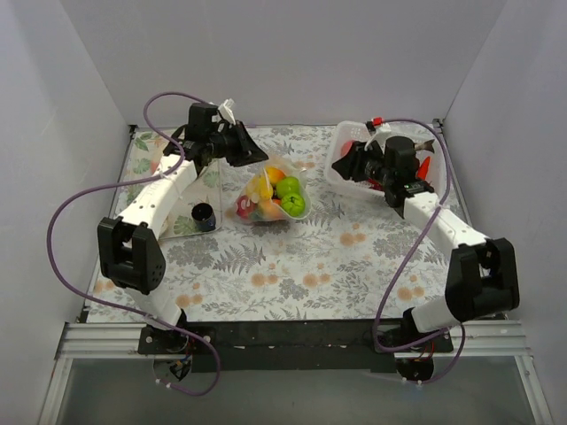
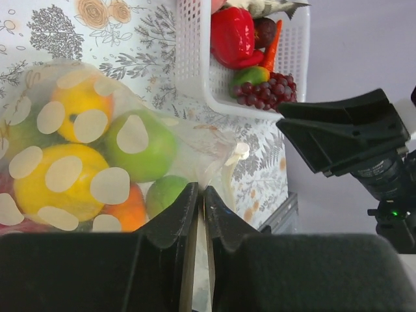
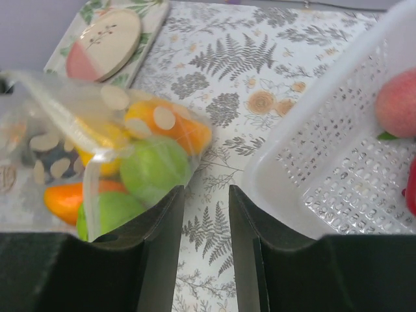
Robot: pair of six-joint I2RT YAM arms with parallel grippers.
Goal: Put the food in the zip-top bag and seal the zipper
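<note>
The clear zip top bag (image 1: 310, 197) lies in the middle of the table with several toy foods inside, among them a green pepper (image 1: 292, 204), a yellow fruit (image 2: 58, 182) and a green apple (image 3: 154, 169). At the bag's raised edge, my left gripper is shut, with thin film gathered at its fingertips. My right gripper stands to the bag's right, above the near left side of the white basket (image 1: 331, 168). Its fingers are partly apart and only the tablecloth shows between them.
In the basket are a peach (image 3: 398, 104), a red pepper (image 2: 232, 36), grapes (image 2: 268, 91), a carrot (image 2: 273, 45) and a fish (image 2: 260, 6). A tray (image 1: 142, 168) and a dark cup (image 1: 204, 214) stand at the left. The front of the table is clear.
</note>
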